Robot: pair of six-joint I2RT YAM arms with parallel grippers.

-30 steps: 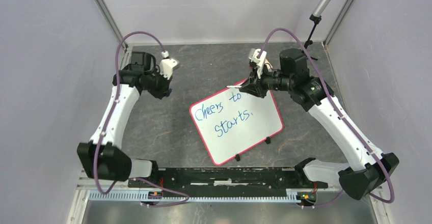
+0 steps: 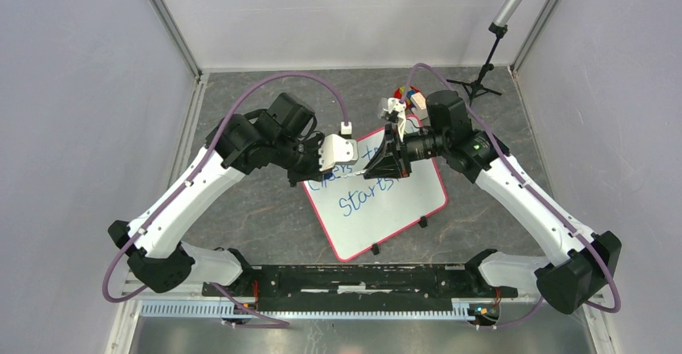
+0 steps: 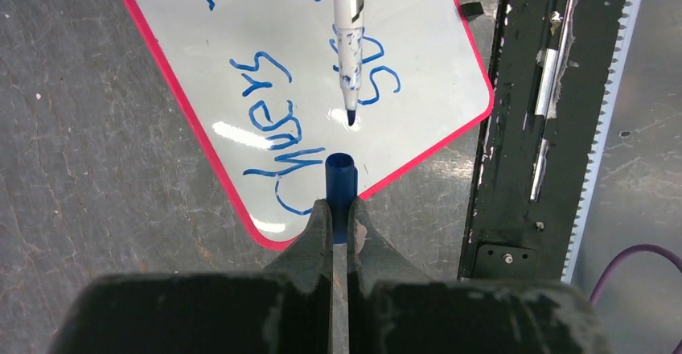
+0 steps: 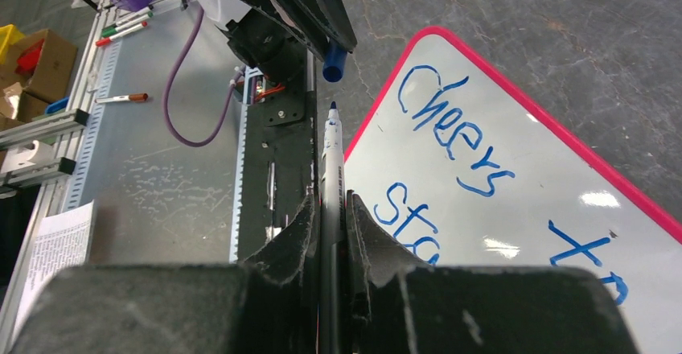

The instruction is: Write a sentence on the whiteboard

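The whiteboard (image 2: 378, 213) lies tilted on the grey table, pink-edged, with blue handwriting on it; "Cheers" and "starts" can be read, though both hands cover part of the text. My left gripper is shut on a blue marker cap (image 3: 341, 181), its open end outward. Opposite it, my right gripper is shut on a white marker (image 4: 332, 165) with a bare blue tip. Cap and tip face each other above the board, with a small gap between them in both wrist views.
Behind the board's far corner are small colourful objects (image 2: 415, 99) and a black tripod stand (image 2: 482, 80). A black rail (image 2: 362, 288) runs along the front. Bare table (image 2: 241, 217) lies left of the board.
My left gripper has swept right from the far left to over the board, carrying the cap. The right gripper has come slightly nearer the front with the marker.
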